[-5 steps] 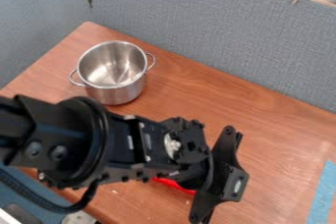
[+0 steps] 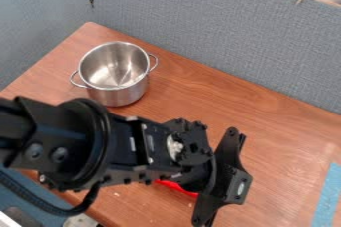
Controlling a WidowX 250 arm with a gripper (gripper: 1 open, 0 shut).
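Note:
My black gripper [image 2: 217,179] reaches from the lower left over the wooden table, low at the centre right of the view. A red object [image 2: 172,186] lies beneath it, mostly hidden by the gripper and arm. Whether the fingers are open or shut, or touch the red object, I cannot tell from this angle. A steel two-handled pot [image 2: 114,72] stands upright at the upper left, apart from the gripper.
Grey padded walls [image 2: 220,42] border the table [image 2: 266,121] at the back and left. A light blue strip [image 2: 326,196] lies at the right edge. The table right of and behind the gripper is clear.

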